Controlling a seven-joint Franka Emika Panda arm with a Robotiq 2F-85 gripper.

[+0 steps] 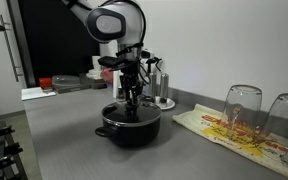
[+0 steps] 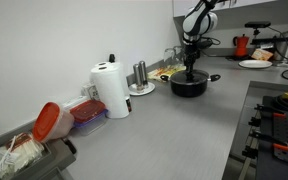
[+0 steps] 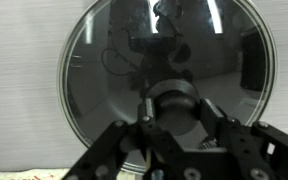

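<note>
A black pot stands on the grey table, covered by a glass lid with a dark rounded knob. In the wrist view the lid fills the middle, its knob between the gripper fingers. My gripper points down from above the pot and is shut on that knob. From the far side, the second exterior view shows the pot with the gripper over its centre. Whether the lid rests fully on the rim cannot be made out.
Two upturned glasses stand on a patterned yellow cloth to the right. Behind the pot are metal canisters and a white paper roll. Open table lies in front of the pot.
</note>
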